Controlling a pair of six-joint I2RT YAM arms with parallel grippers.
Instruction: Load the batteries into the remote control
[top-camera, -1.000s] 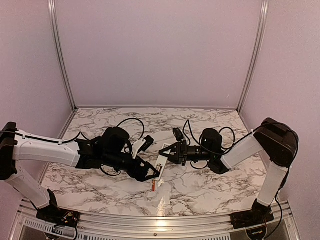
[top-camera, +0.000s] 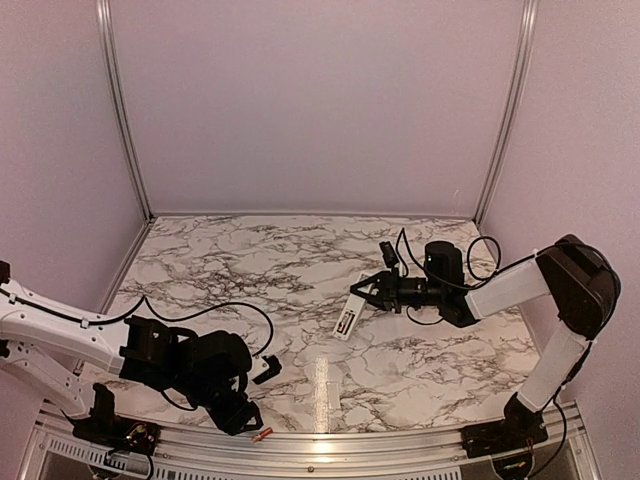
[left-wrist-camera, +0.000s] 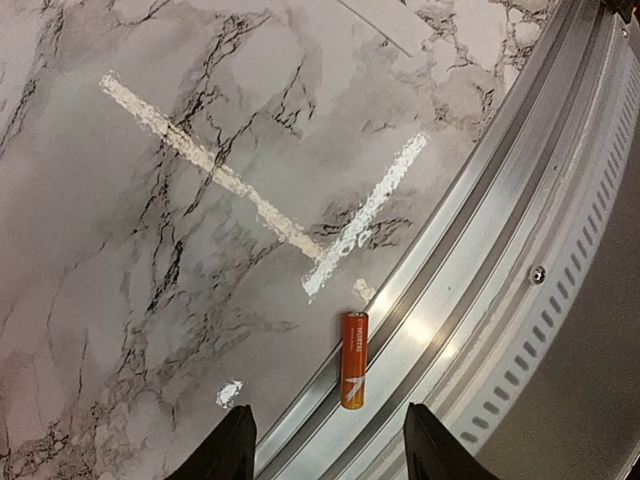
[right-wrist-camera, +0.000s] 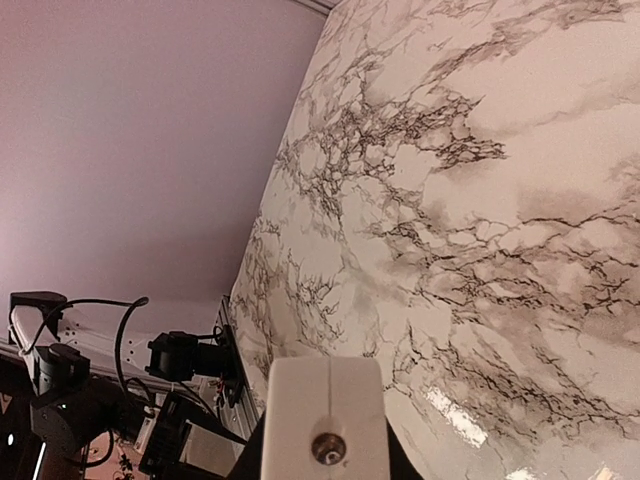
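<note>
An orange battery (top-camera: 263, 434) lies on the metal rail at the front edge, upright along the frame in the left wrist view (left-wrist-camera: 354, 360). My left gripper (top-camera: 240, 420) is low just beside it; its open fingers (left-wrist-camera: 231, 450) stand either side, a little short of the battery. The white remote (top-camera: 347, 318), its battery compartment facing up, is held at its upper end by my right gripper (top-camera: 365, 288), shut on it above the middle of the table. In the right wrist view the remote's white end (right-wrist-camera: 325, 395) fills the space between the fingers.
A thin white piece (top-camera: 333, 395), probably flat plastic, lies near the front middle, beside a streak of light reflected on the marble table. The back and sides of the table are clear up to the walls (top-camera: 320, 110).
My left gripper has moved away from the remote, down and toward the front edge by the battery. My right gripper has shifted right and slightly back with the remote.
</note>
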